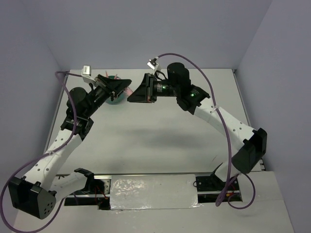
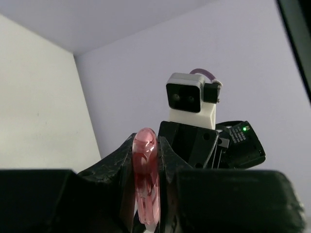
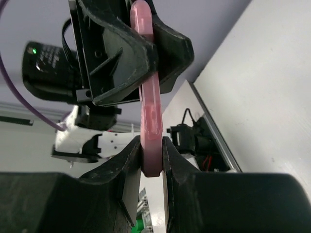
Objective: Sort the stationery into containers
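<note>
A pink stick-like item (image 1: 129, 92), seemingly a pen or marker, hangs in the air between my two grippers. My left gripper (image 1: 125, 85) is shut on one end from the upper left; in the left wrist view its pink tip (image 2: 145, 160) shows between the fingers. My right gripper (image 1: 136, 94) is shut on the other end, and in the right wrist view the pink body (image 3: 150, 121) runs up into the left fingers. A teal container (image 1: 115, 98) with pink items in it stands at the back left, partly hidden under my left arm.
The white table (image 1: 150, 141) is bare across its middle, front and right. Grey walls stand at the back, left and right. Along the table's front edge are a metal rail and dark hardware with cables.
</note>
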